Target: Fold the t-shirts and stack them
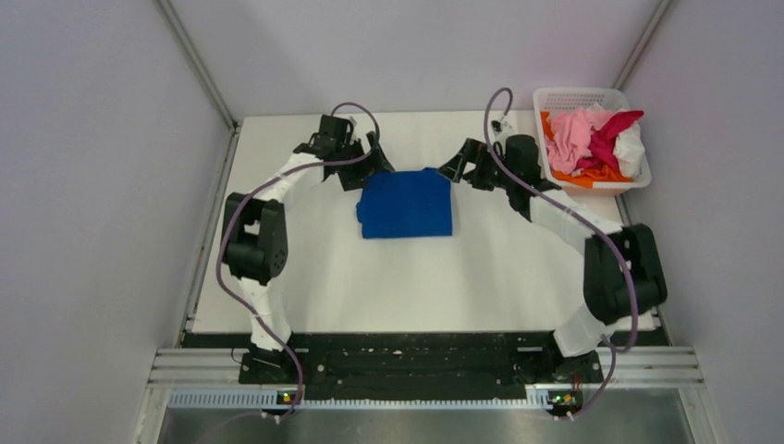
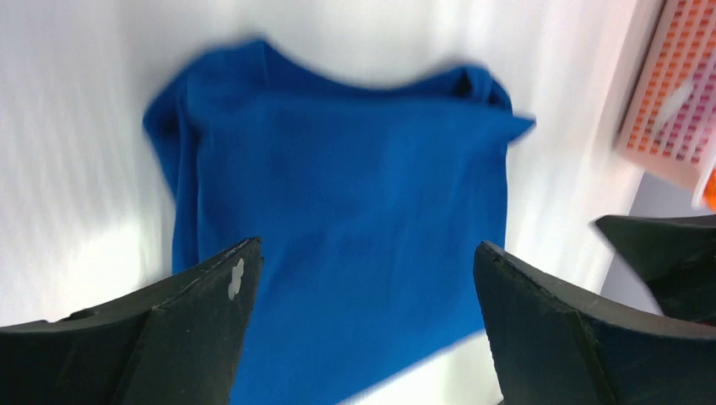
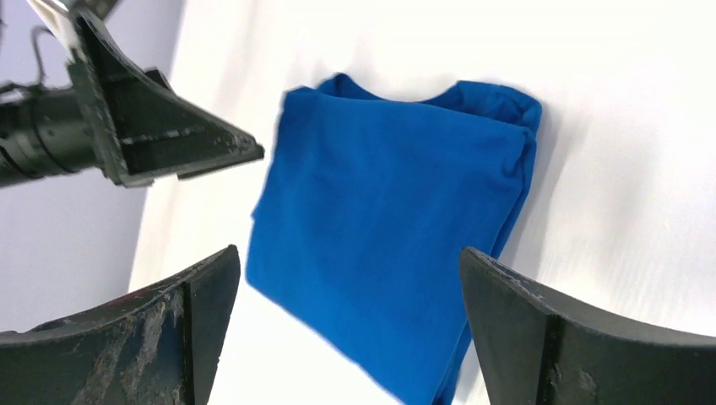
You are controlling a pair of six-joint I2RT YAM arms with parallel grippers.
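A blue t-shirt [image 1: 407,205], folded into a near-square bundle, lies in the middle of the white table. Its far edge looks a little bunched and raised in the left wrist view [image 2: 338,169], and the layers show along that edge in the right wrist view too. My left gripper [image 1: 382,155] is open over the shirt's far left corner. Near the far right corner, my right gripper [image 1: 447,173] also stands open. Neither has cloth between its fingers; the shirt lies beyond the spread fingers in both wrist views.
At the back right a white basket [image 1: 601,188] holds several crumpled garments in pink, red, orange and white. Bare table [image 1: 407,287] stretches in front of the blue shirt and to its left. The right forearm passes close to the basket's front.
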